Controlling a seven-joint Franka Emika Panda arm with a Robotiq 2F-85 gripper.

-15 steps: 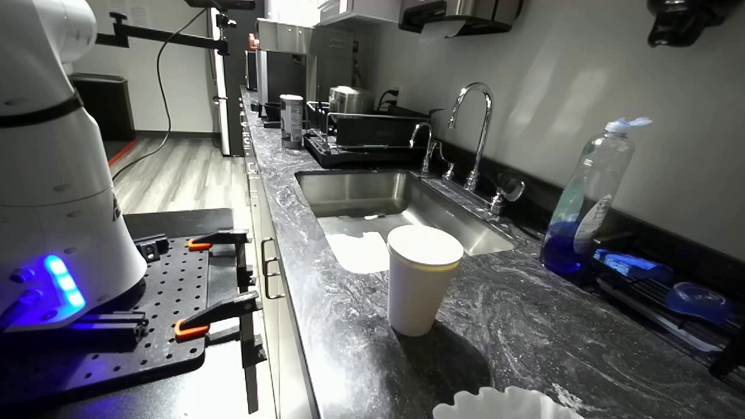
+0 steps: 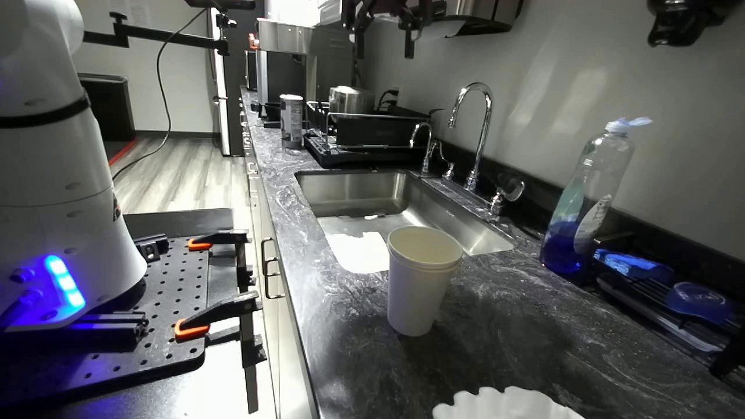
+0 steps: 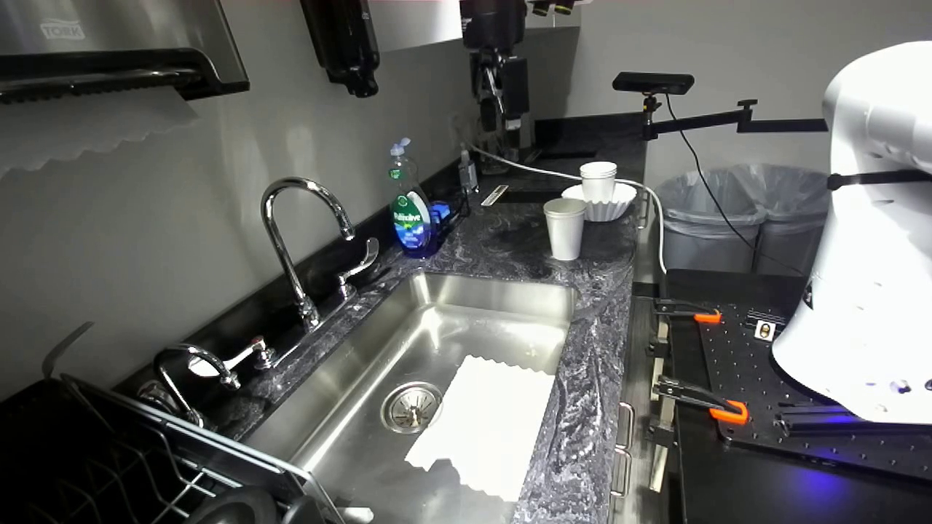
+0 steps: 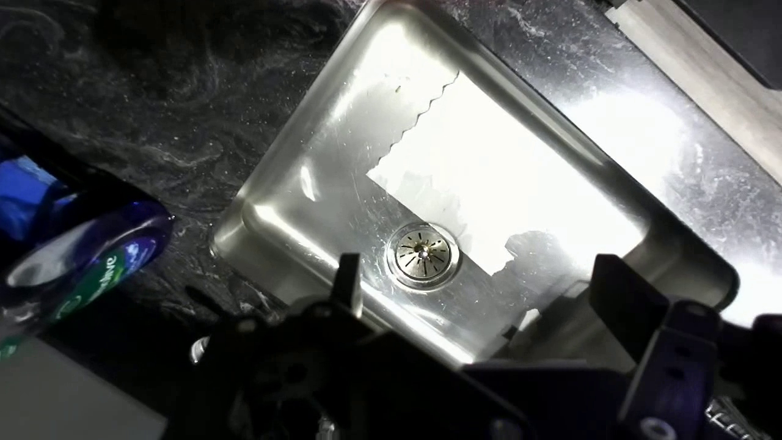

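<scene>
My gripper is open above the sink, with nothing between its widely parted fingers. In exterior view 1 its fingertips hang at the top edge, high over the counter. Below it, a white, ragged-edged paper sheet (image 4: 498, 168) lies flat in the steel sink (image 3: 515, 297), beside the drain (image 4: 423, 253). A pale cup (image 2: 422, 293) stands upright on the dark counter near the sink. The dish soap bottle (image 3: 411, 205), holding blue liquid, is upright by the wall; only its lower part shows in the wrist view.
The curved faucet (image 2: 482, 132) rises behind the sink. A black dish rack (image 2: 377, 132) stands at the sink's far end in exterior view 1. Small stacked cups (image 3: 598, 179) sit in a white fluted holder (image 3: 622, 205). A paper towel dispenser (image 3: 113, 48) hangs on the wall.
My gripper has come into exterior view 1 at the top, where it was absent before. The bright light on the cup and near counter has dimmed. The cup, paper and bottle have not moved.
</scene>
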